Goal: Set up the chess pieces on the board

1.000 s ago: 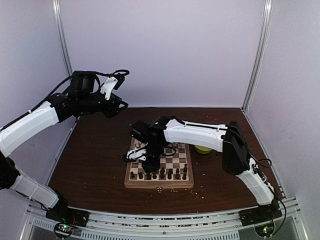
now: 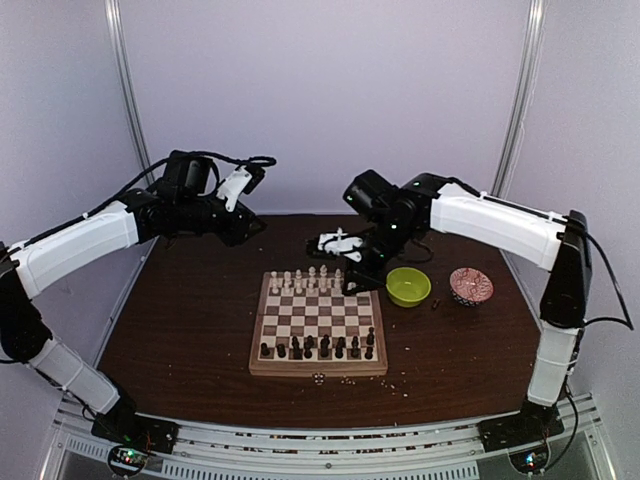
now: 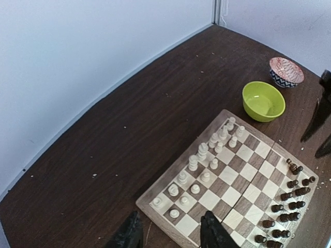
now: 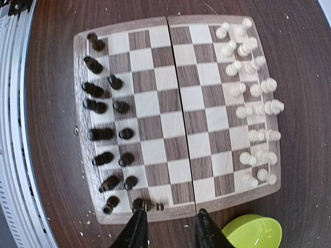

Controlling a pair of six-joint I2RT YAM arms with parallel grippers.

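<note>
Several white pieces [image 4: 260, 106] stand in two rows along one side of the chessboard [image 2: 318, 367]. Dark pieces [image 4: 101, 134] fill the opposite side. At one edge on the dark side, a dark piece [image 4: 147, 205] appears to lie on its side. My right gripper is above the board near its right edge, its fingers apart with nothing between them. The left gripper is raised at the left, behind the board in the top view, open and empty. Part of the white rows is hidden by the right arm in the top view.
A green bowl [image 2: 408, 286] stands just right of the board, with a red patterned bowl [image 2: 471, 286] beyond it. A small brown thing [image 2: 435, 303] lies between them. Small light specks dot the table [image 2: 200, 340]; its left side is largely clear.
My right arm has swung right and back from over the dark pieces to the board's right side, uncovering the middle squares and green bowl. The left arm has shifted slightly right and down.
</note>
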